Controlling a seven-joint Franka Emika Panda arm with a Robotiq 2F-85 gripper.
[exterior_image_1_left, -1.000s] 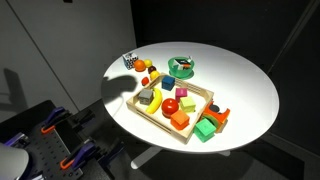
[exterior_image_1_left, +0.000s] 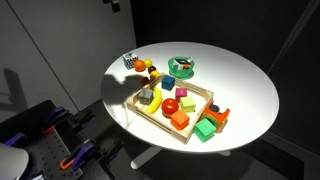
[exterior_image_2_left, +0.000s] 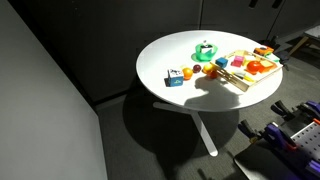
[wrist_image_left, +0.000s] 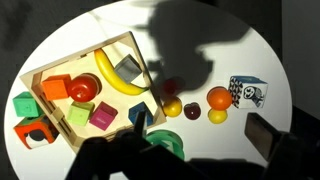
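My gripper is high over the table, its dark fingers (wrist_image_left: 262, 137) wide apart with nothing between them. Only its lower end shows at the top left of exterior view 1. A shallow wooden tray (exterior_image_1_left: 152, 121) on the white table (exterior_image_1_left: 245, 95) holds a yellow banana (wrist_image_left: 120, 66), a red ball-like fruit (wrist_image_left: 83, 87), a grey block (wrist_image_left: 128, 69), and orange (wrist_image_left: 56, 87), yellow-green (wrist_image_left: 80, 114) and magenta (wrist_image_left: 103, 116) blocks. A blue block (wrist_image_left: 142, 112) is at the tray's corner.
Beside the tray are a green block (wrist_image_left: 26, 105) and an orange toy (wrist_image_left: 36, 132). Small fruits, including an orange (wrist_image_left: 218, 98), lie near a patterned box (wrist_image_left: 248, 92). A green bowl (exterior_image_1_left: 181, 69) stands behind. The table's right side is clear.
In exterior view 1, my gripper has moved to the right along the top edge and slightly lower. The objects on the table have stayed put.
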